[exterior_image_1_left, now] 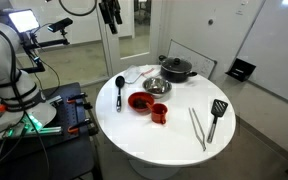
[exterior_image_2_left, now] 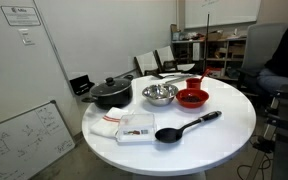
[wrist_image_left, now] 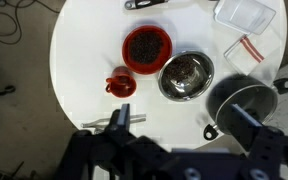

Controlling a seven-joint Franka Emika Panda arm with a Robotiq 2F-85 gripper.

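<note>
High above the near left side of the round white table, my gripper (exterior_image_1_left: 111, 15) hangs in the air, well clear of everything. It is open, its dark fingers spread apart along the lower part of the wrist view, with only table between them. Below it are a red bowl (exterior_image_1_left: 141, 101) holding dark small pieces, a red mug (wrist_image_left: 121, 82), a steel bowl (wrist_image_left: 186, 76) and a black lidded pot (exterior_image_2_left: 111, 92). A black spoon (exterior_image_2_left: 169, 134) lies near the edge. Exterior view 2 does not show the gripper.
A clear plastic container (exterior_image_2_left: 137, 127) and a folded white cloth (exterior_image_2_left: 109, 122) sit near the pot. Tongs (exterior_image_1_left: 198, 125) and a black spatula (exterior_image_1_left: 217, 115) lie on the opposite side. The table's front portion is bare.
</note>
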